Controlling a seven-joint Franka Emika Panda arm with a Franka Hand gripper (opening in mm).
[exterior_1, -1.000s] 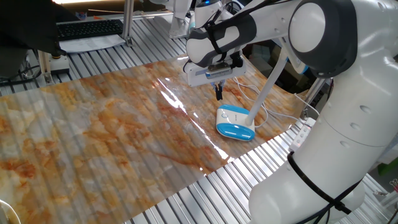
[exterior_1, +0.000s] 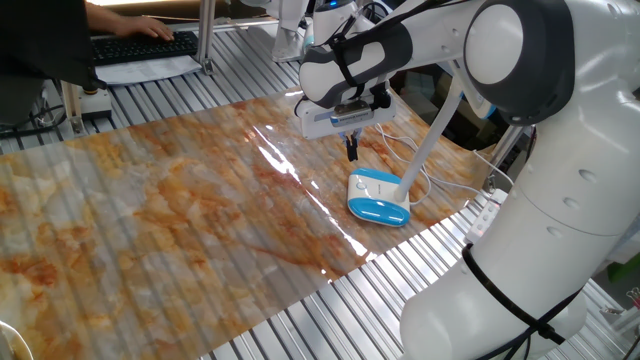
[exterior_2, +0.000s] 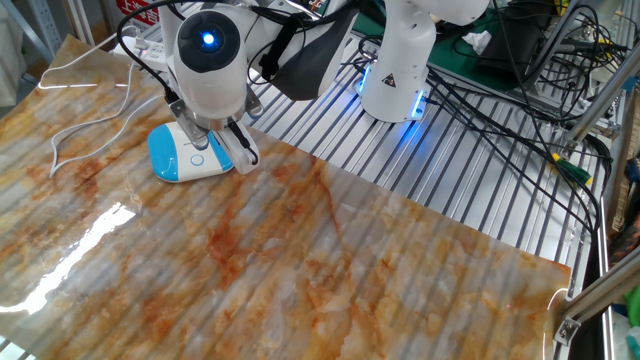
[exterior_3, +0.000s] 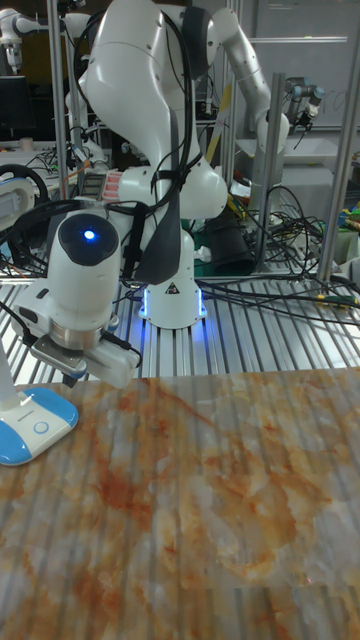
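A desk lamp with a white and blue base (exterior_1: 380, 211) stands on the marble-patterned sheet, its white stem (exterior_1: 432, 142) slanting up to the right. On the base's top is a round button, clear in exterior view 3 on the lamp base (exterior_3: 40, 428). Just beyond the base, my gripper (exterior_1: 352, 158) points down, its dark fingers together and nothing visible between them. It appears slightly above the lamp's edge; whether it touches is hard to tell. In exterior view 2 the hand covers part of the lamp base (exterior_2: 185, 158), and the fingertips are hidden there.
A white cable (exterior_2: 75, 130) curls over the sheet behind the lamp. The rest of the marble-patterned sheet (exterior_1: 180, 220) is bare. A person's hand (exterior_1: 145, 27) rests on a keyboard (exterior_1: 150, 47) at the far left, off the sheet.
The arm, gripper and lamp have not visibly moved. A person's hand has come into view over the keyboard.
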